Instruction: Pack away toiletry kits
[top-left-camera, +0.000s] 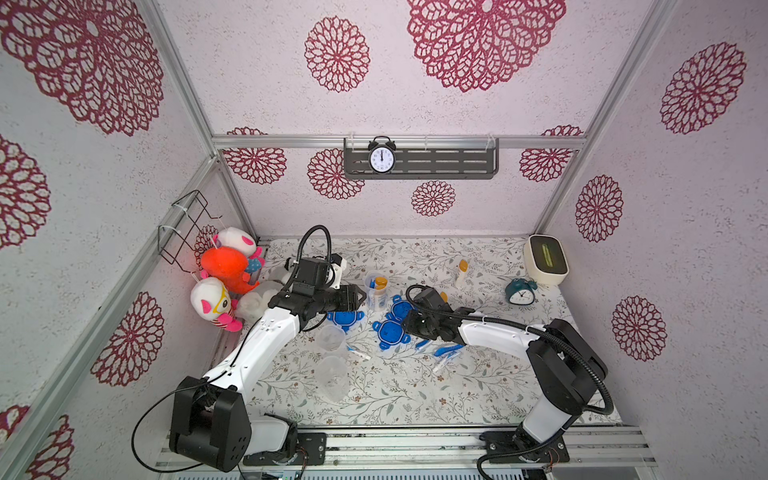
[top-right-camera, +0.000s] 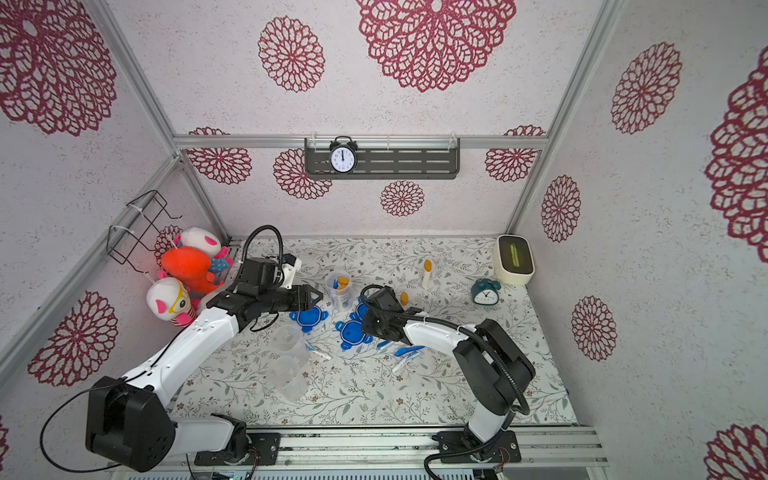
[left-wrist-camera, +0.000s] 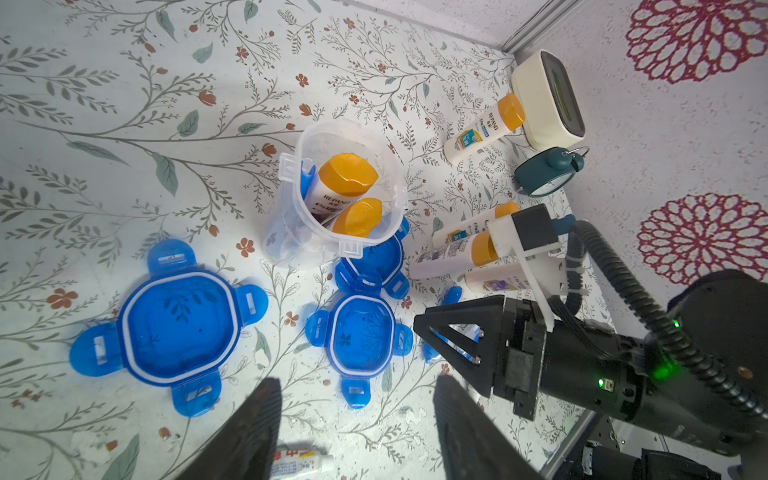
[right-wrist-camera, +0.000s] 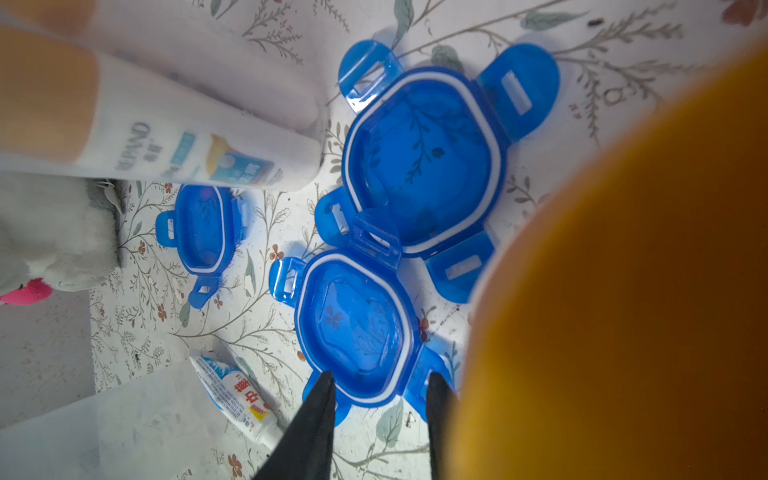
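Observation:
A clear cup (left-wrist-camera: 288, 232) stands on the table holding two orange-capped white bottles (left-wrist-camera: 344, 180) and something blue. My left gripper hangs open over the table in front of the cup, nothing between its fingers. Blue lids lie flat: one on the left (left-wrist-camera: 182, 326), one in the middle (left-wrist-camera: 361, 334) and one partly behind the cup (left-wrist-camera: 380, 260). My right gripper is open above the blue lids, its fingers empty. A large orange-capped bottle (right-wrist-camera: 640, 320) fills the right of its view, and a white bottle (right-wrist-camera: 200, 128) shows at upper left.
A toothpaste tube (right-wrist-camera: 237, 400) lies near the clear empty cups (top-left-camera: 331, 376) at front. Blue toothbrushes (top-left-camera: 448, 349) lie below my right arm. Another bottle (top-left-camera: 461, 273), a teal clock (top-left-camera: 521, 292) and a cream box (top-left-camera: 546, 260) stand at back right; plush toys (top-left-camera: 226, 268) crowd the left.

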